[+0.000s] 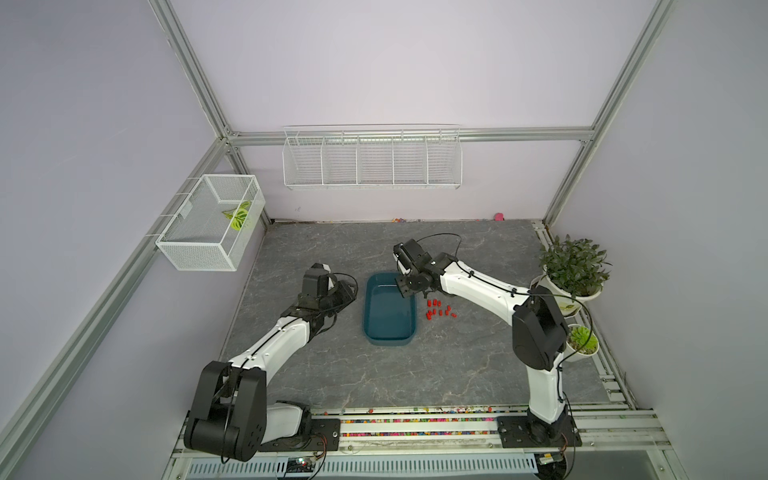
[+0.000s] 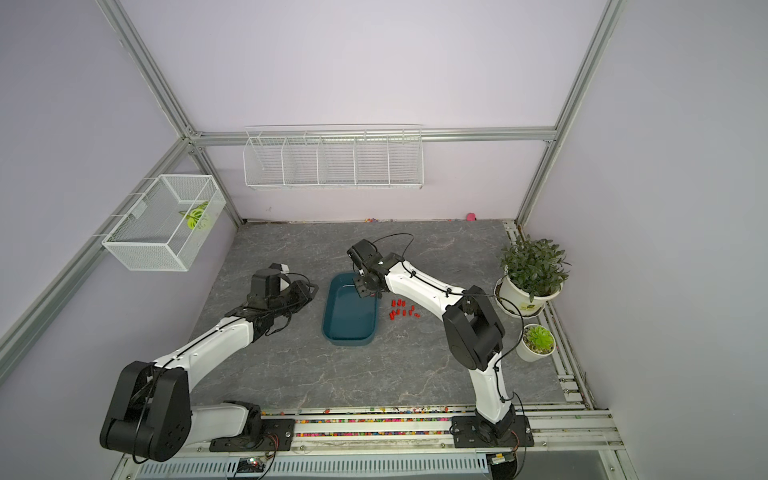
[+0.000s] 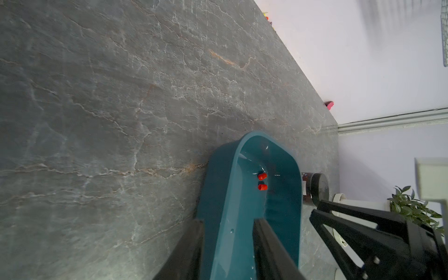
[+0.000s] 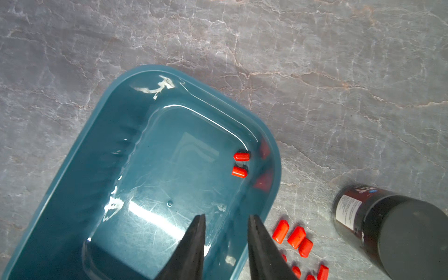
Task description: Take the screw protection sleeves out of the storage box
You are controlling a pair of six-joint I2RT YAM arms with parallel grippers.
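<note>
The teal storage box (image 1: 388,324) stands mid-table. Two red screw protection sleeves (image 4: 239,171) lie inside it near the back right corner, and several more red sleeves (image 4: 297,237) lie on the table right of it. My right gripper hangs over the box with its fingers apart, nothing seen between them. My left gripper is left of the box, its fingers apart and empty, aimed toward the box's near side.
A dark cylinder (image 4: 410,233) appears at the right of the right wrist view. Potted plants (image 2: 531,275) line the right edge; wire baskets hang on the walls. The back of the table has a small pink object at its edge.
</note>
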